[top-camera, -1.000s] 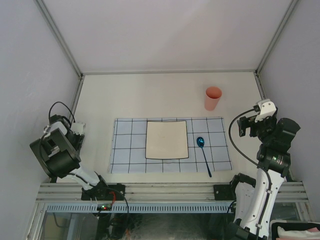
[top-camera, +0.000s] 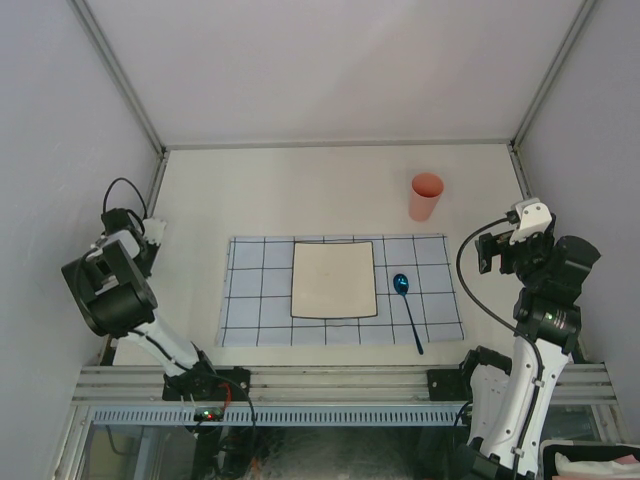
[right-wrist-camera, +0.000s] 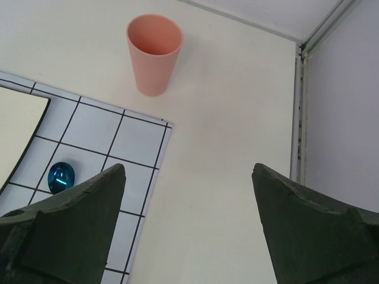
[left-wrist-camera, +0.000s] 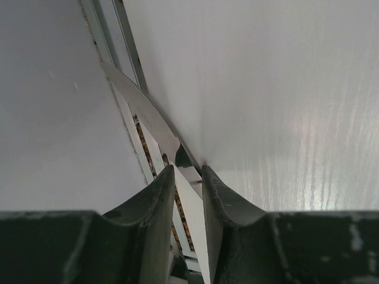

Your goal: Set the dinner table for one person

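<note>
In the left wrist view a knife [left-wrist-camera: 148, 113] with a serrated blade runs along the table's left edge. My left gripper is shut on it near the base of the blade; the handle is mostly hidden by the fingers. From the top, the left arm covers this spot. A checked placemat [top-camera: 258, 290] lies mid-table, bearing a square cream plate [top-camera: 334, 280]. To the plate's right lies a blue spoon [top-camera: 402, 285], its handle toward the front. A pink cup [top-camera: 425, 196] stands behind the mat. My right gripper is open and empty above the right side.
The left wall and metal rail [top-camera: 158, 185] run close beside the left gripper. Bare white table [top-camera: 290, 190] lies behind the mat. The strip left of the mat is otherwise clear too.
The left gripper has shifted slightly toward the back along the left edge over the last second. The right arm, plate, spoon and cup have not moved.
</note>
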